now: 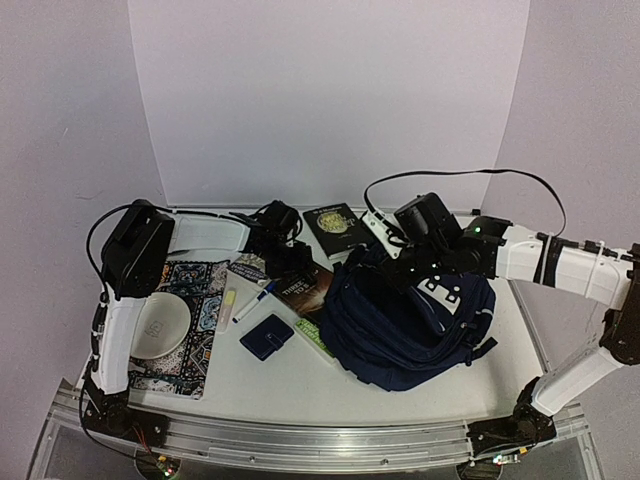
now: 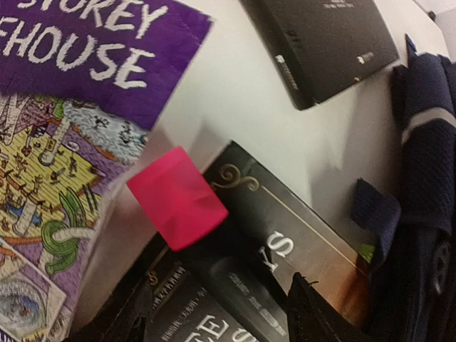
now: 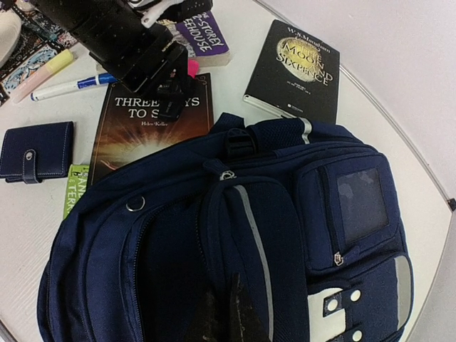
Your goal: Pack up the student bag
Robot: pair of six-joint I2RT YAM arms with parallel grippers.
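In the left wrist view a pink-ended object [image 2: 178, 198] with a dark body lies over the brown "Three Days to See" book [image 2: 306, 228]. My left gripper is over that book, its fingers apart on either side of the pink-ended object's dark part; no contact can be made out. The navy backpack [image 3: 178, 256] lies with its main compartment unzipped. Over its opening my right gripper has its fingers close together; whether fabric is between them is hidden.
A black book [image 1: 337, 229] lies behind the backpack and a purple book [image 2: 92, 57] left of the pink-ended object. Further left are a blue wallet [image 1: 267, 337], a marker [image 1: 253, 302], a yellow highlighter [image 1: 226, 308], a green item [image 1: 313, 336] and a plate [image 1: 160, 327] on a patterned mat [image 1: 190, 375].
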